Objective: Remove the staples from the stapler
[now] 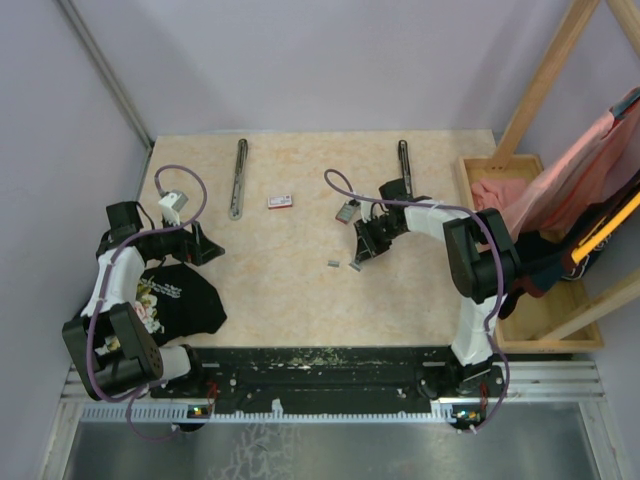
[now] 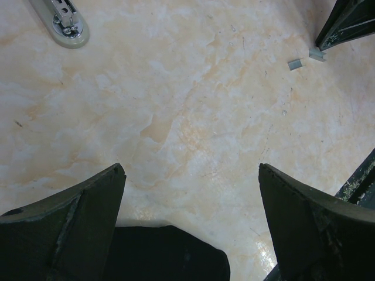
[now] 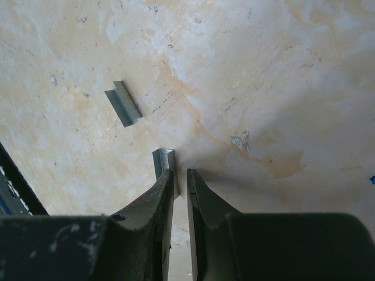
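Observation:
Two long grey staplers lie at the back of the table, the left stapler (image 1: 239,180) and the right stapler (image 1: 404,160). An end of the left stapler (image 2: 69,26) shows in the left wrist view. Two short staple strips rest on the tabletop: one strip (image 3: 123,104) lies apart, while the other strip (image 3: 166,164) is partly hidden by a finger of my right gripper. That gripper is slightly open, low over the table, with no strip visible in its narrow gap. My left gripper stands wide open and empty at the table's left side.
A small red and white box (image 1: 280,201) and another small box (image 1: 347,211) sit farther back. Dark cloth (image 1: 185,303) covers the left front corner. A wooden crate (image 1: 545,346) with fabrics stands on the right.

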